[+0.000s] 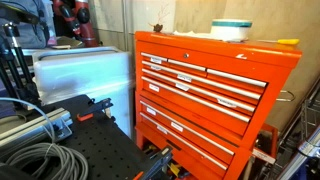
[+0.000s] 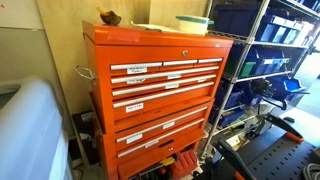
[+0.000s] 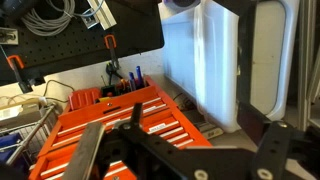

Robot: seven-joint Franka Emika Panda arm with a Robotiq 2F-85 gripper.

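The main object is a red tool chest [image 1: 215,75] with several silver-edged drawers. In exterior view 2 the chest [image 2: 150,40] stands against a wooden panel, its upper drawers flush with the front. Loose items [image 2: 182,165] show at its base, where I cannot tell whether a drawer stands out. From the wrist camera, my gripper is open, its dark fingers far apart with nothing held between them. Below it lie the chest's red drawer fronts [image 3: 125,140]; the distance to them is unclear. The gripper cannot be made out clearly in the exterior views.
A white bin [image 1: 80,72] stands left of the chest. A round white-and-teal container [image 1: 232,29] rests on top. Wire shelving with blue bins [image 2: 235,20] is to the right. A black perforated table [image 1: 95,140] with coiled cable [image 1: 45,160] lies in front.
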